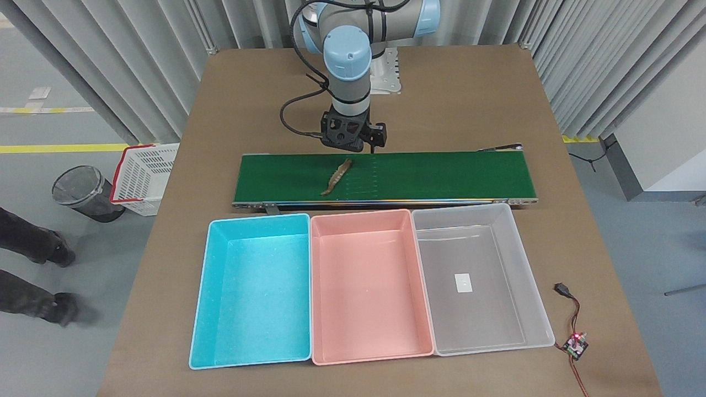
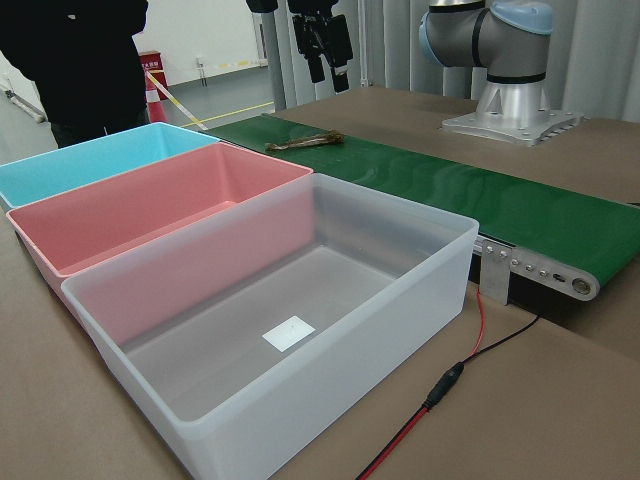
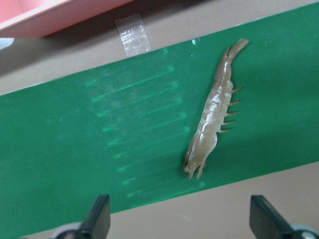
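A shrimp-like specimen (image 1: 336, 177) lies on the green conveyor belt (image 1: 437, 172), also seen as the pale shrimp (image 3: 210, 114) in the wrist view and small (image 2: 305, 141) in the left view. My gripper (image 1: 367, 142) hangs above the belt's back edge, slightly right of the shrimp. In the wrist view its two fingers sit far apart at the bottom corners, open, with nothing between them.
In front of the belt stand a blue tray (image 1: 249, 291), a pink tray (image 1: 370, 284) and a translucent tray (image 1: 483, 311), all empty. A small wired circuit board (image 1: 574, 346) lies at the front right. A person's legs show at the left.
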